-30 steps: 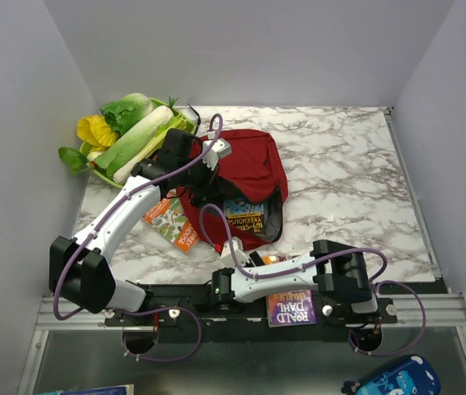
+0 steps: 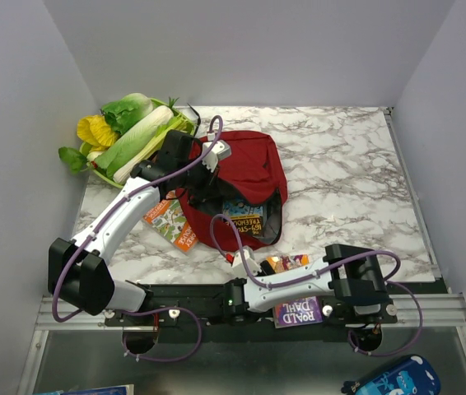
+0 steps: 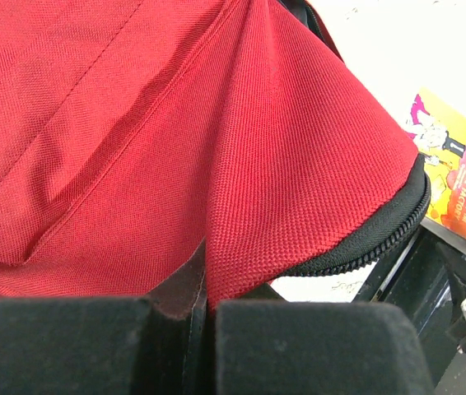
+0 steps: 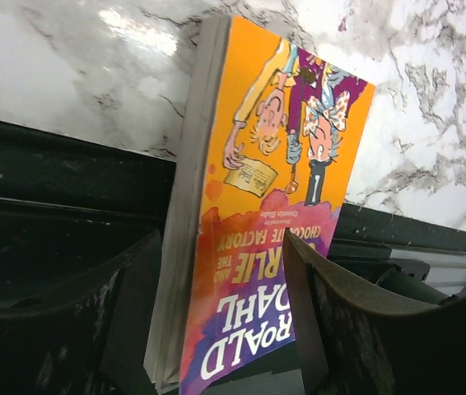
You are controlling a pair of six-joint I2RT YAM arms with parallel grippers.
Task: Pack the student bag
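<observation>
The red bag (image 2: pixel 253 169) lies with its mouth held up, and a blue Treehouse book (image 2: pixel 244 217) shows inside. My left gripper is shut on the bag's red fabric (image 3: pixel 291 164) near its black zip edge. An orange and purple Roald Dahl book (image 4: pixel 266 239) lies across the table's front edge. My right gripper is open over that book, one finger beyond its page-edge side and the other over the cover. In the top view the right arm hides the book's middle.
Under the left arm, an orange and green book (image 2: pixel 170 222) lies on the marble. A green basket of vegetables (image 2: pixel 126 136) stands at back left. At the front lie a blue pouch (image 2: pixel 398 377) and another book (image 2: pixel 93 390). The right side of the marble (image 2: pixel 348 173) is clear.
My right gripper has shifted slightly to the right and towards the front. The Roald Dahl book has slid a little to the right. The left arm and bag look unchanged.
</observation>
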